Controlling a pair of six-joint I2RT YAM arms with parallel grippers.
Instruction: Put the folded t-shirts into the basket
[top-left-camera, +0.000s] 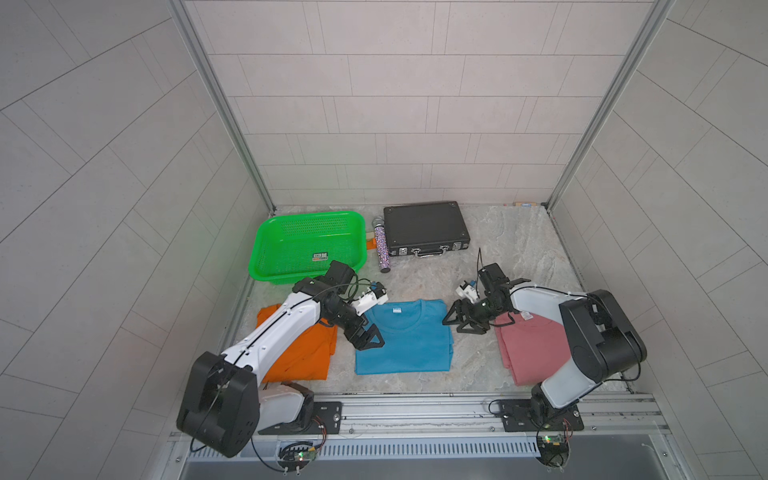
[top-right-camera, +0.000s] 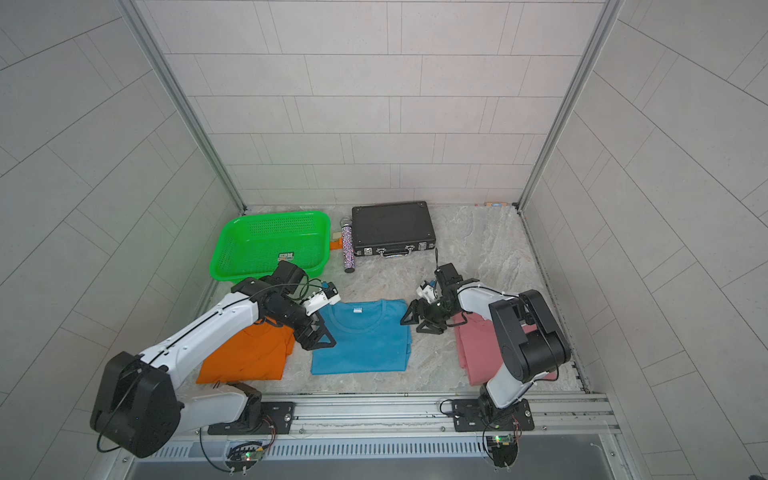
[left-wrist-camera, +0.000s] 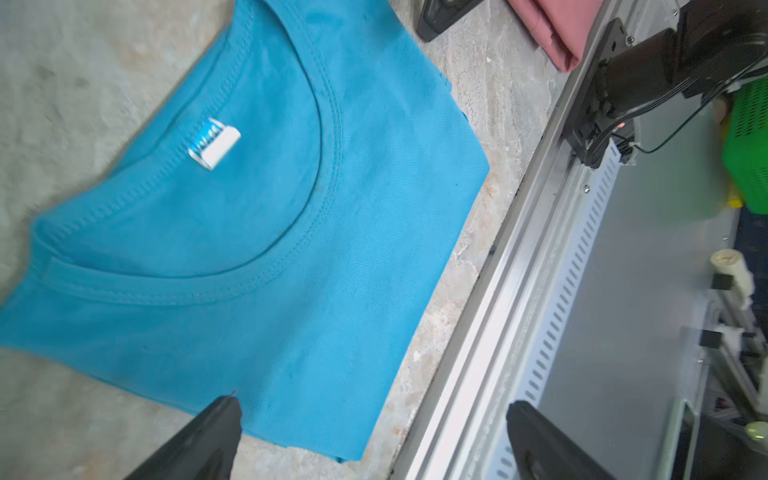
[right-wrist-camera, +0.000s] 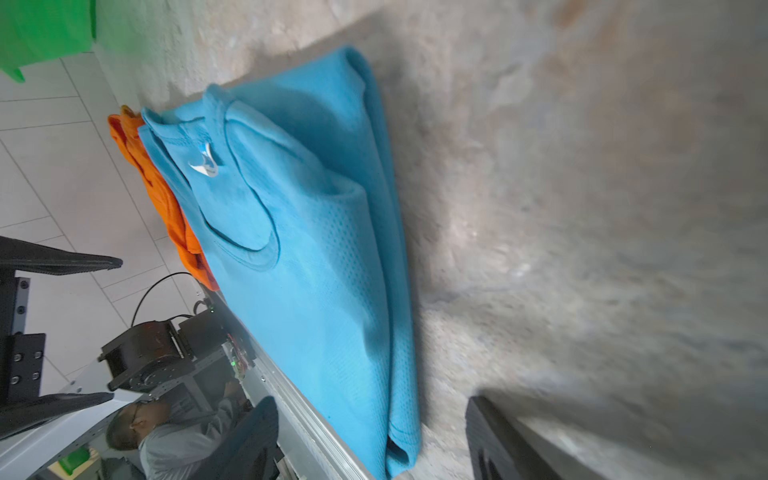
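A folded blue t-shirt (top-left-camera: 408, 344) lies front centre. My left gripper (top-left-camera: 364, 334) hangs open over its left side; in the left wrist view the shirt's near corner, bare counter and the metal rail show between the fingers. My right gripper (top-left-camera: 464, 318) is low at the shirt's right edge, fingers apart with nothing held; in the right wrist view that folded edge (right-wrist-camera: 368, 280) runs between them. A folded orange t-shirt (top-left-camera: 300, 356) lies at left, a folded red t-shirt (top-left-camera: 536, 352) at right, partly under the right arm. The empty green basket (top-left-camera: 308, 236) stands back left.
A black case (top-left-camera: 425, 224) lies at the back, with a speckled cylinder (top-left-camera: 381, 248) beside it. Bare counter (top-left-camera: 512, 232) shows at back right. A metal rail (top-left-camera: 416, 400) runs along the front.
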